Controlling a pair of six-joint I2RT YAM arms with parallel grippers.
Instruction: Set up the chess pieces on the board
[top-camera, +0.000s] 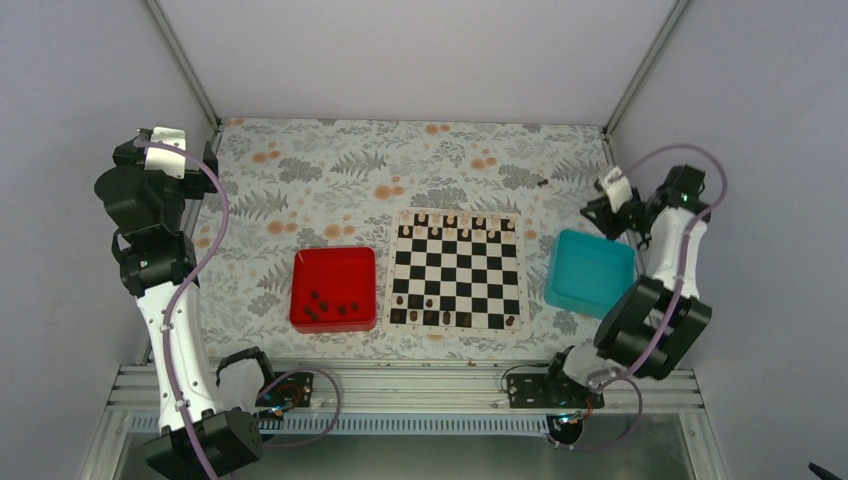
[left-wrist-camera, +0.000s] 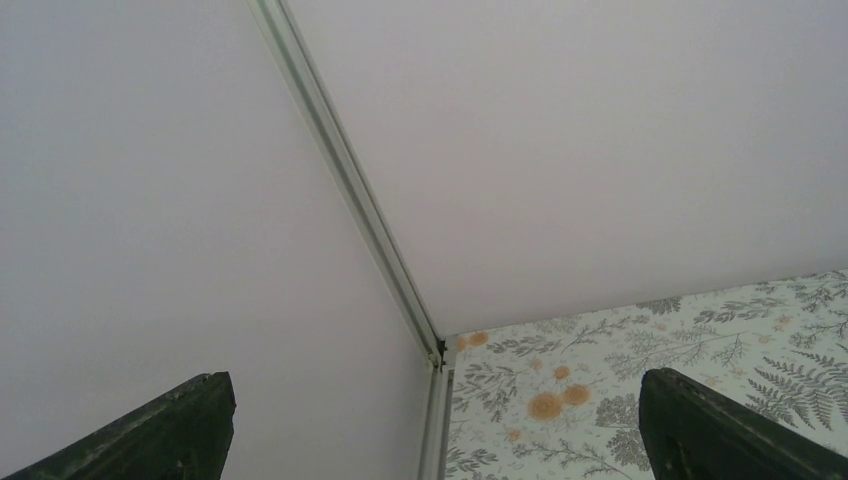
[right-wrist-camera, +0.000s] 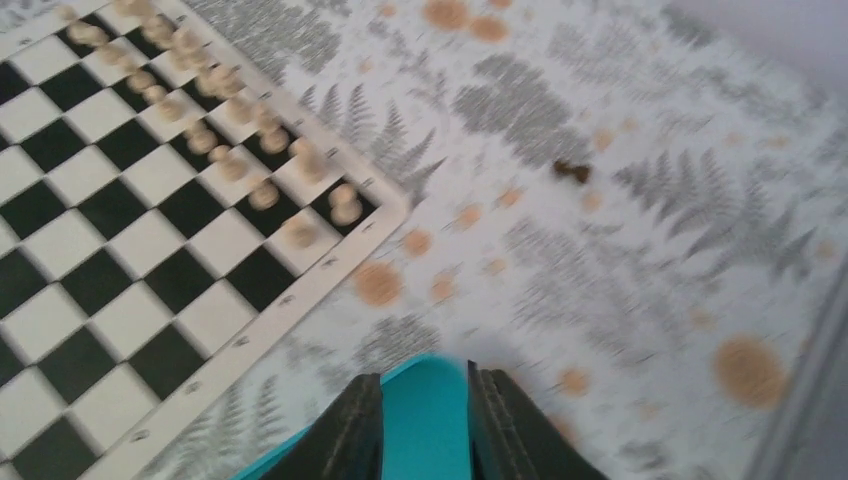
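Light pieces (right-wrist-camera: 228, 163) stand in two rows along the far side of the chessboard (top-camera: 455, 272). Several dark pieces (top-camera: 447, 318) are at its near side, with gaps in their rows. More dark pieces (top-camera: 340, 309) lie in the red box (top-camera: 334, 257). One loose dark piece (right-wrist-camera: 571, 170) is on the patterned table beyond the board's far right corner, seemingly on its side. My right gripper is over the teal box, its fingers slightly apart and nothing between them. High at the far left, my left gripper is wide open and empty.
The teal box (top-camera: 570, 300) stands right of the board; its visible floor is bare. Walls close in the left, right and back. Open table (top-camera: 340, 190) lies behind the board and the red box.
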